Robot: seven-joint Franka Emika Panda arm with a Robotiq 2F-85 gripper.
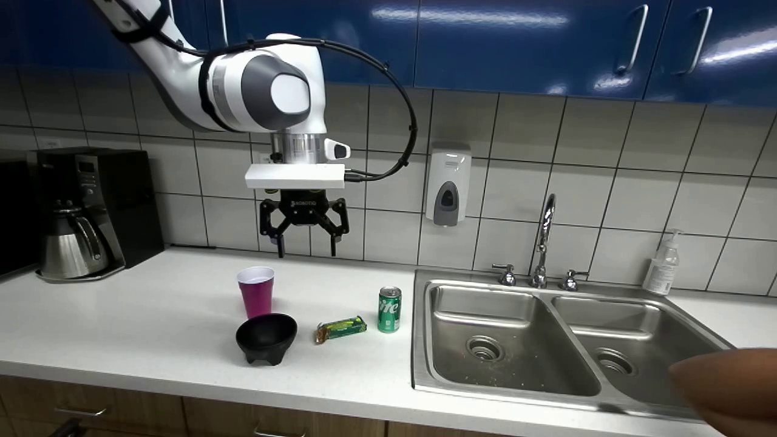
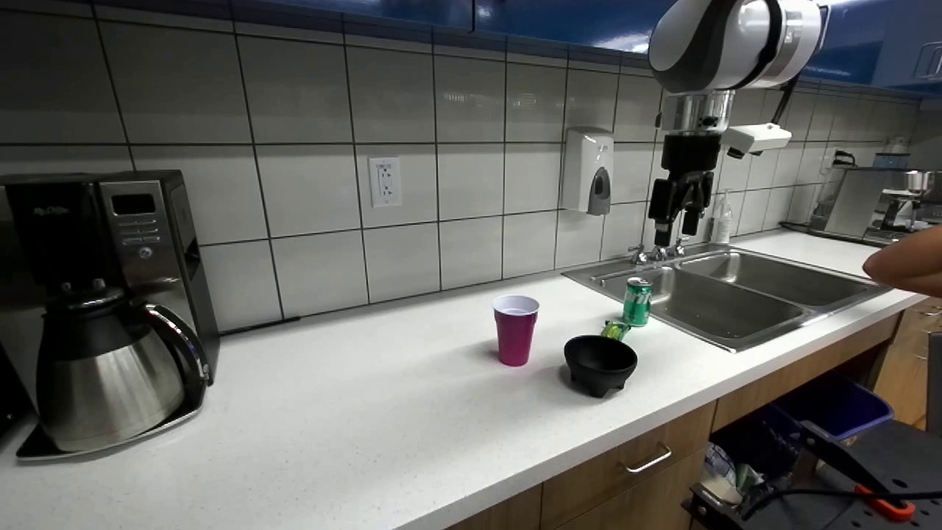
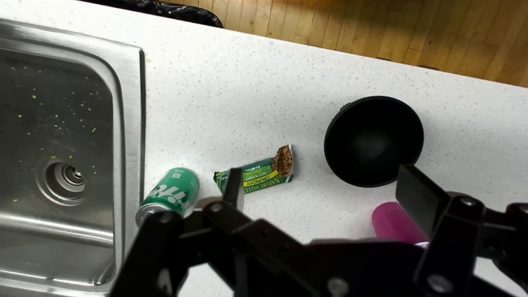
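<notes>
My gripper (image 1: 306, 251) hangs open high above the counter, pointing down, with nothing between its fingers. On the counter below stand a magenta cup (image 1: 256, 297) with a white inside and, just in front of it, a black footed bowl (image 1: 266, 337). A green Nature Valley bar (image 3: 260, 174) lies flat between the bowl and a green Sprite can (image 1: 390, 310); one end of its wrapper shows brown. The can stands upright close to the sink's left edge. In the wrist view, one finger (image 3: 419, 196) partly covers the cup (image 3: 396, 222).
A double steel sink (image 1: 502, 328) is set into the counter at right, with a faucet (image 1: 542, 244) behind it. A coffee maker (image 2: 115, 309) stands at the far left. White counter (image 2: 353, 397) between it and the cup is clear. Someone's arm (image 1: 736, 389) shows at the right edge.
</notes>
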